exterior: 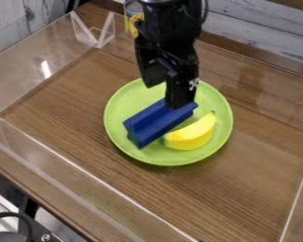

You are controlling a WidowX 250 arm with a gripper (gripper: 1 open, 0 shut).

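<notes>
A green plate (122, 110) sits on the wooden table and holds a blue block (154, 123) lying diagonally, with a yellow banana (191, 134) at its right. My black gripper (169, 93) hangs from the top of the camera view over the back part of the plate, just above the upper right end of the blue block. Its fingers stand open, and I see nothing held between them. Whether they touch the block cannot be told.
The wooden table (65, 142) is clear around the plate. Transparent walls edge it at the left and right, white boards stand at the back, and a black cable loops at the lower left.
</notes>
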